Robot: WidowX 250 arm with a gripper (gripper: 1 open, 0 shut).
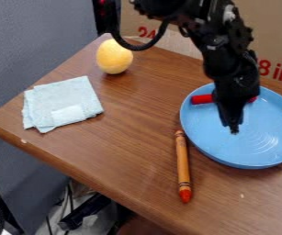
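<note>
My black gripper is low over the blue plate, its fingers in front of a red object on the plate, which they partly hide. Whether they hold it or are shut cannot be told. An orange crayon lies on the table beside the plate's left edge. A yellow ball-like object sits at the back left, and a folded pale cloth lies on the left of the table.
The wooden table is clear in the middle. A cardboard box stands behind the plate. The table's edge runs along the lower left.
</note>
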